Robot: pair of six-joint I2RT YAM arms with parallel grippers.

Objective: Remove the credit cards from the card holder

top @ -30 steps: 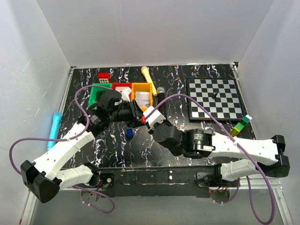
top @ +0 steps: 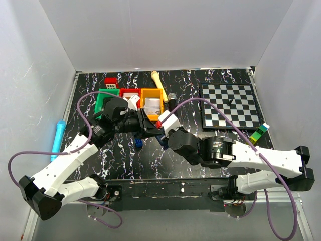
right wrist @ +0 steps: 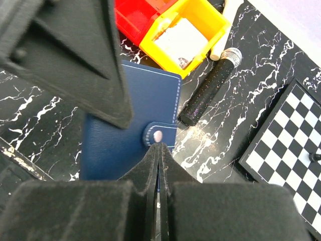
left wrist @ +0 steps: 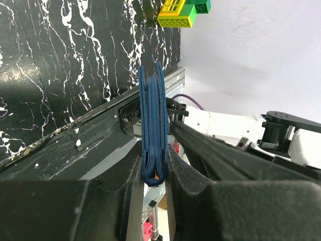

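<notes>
A dark blue card holder stands on edge between the fingertips of my left gripper, which is shut on its lower end. Its narrow side faces the left wrist camera, with folded layers inside and a bit of orange at the bottom. In the right wrist view the holder shows its flat face and a snap strap. My right gripper is shut in front of that face, with nothing visible between its fingertips. No card stands clear of the holder. From above, the arms hide most of it.
A yellow box and red and green boxes stand at the back left. Beside them lie a black microphone and a chessboard. Coloured blocks sit at the right edge. The front middle of the table is clear.
The left gripper has moved a little to the left and forward, and the blue holder now shows between the arms. My right arm has also shifted to the right.
</notes>
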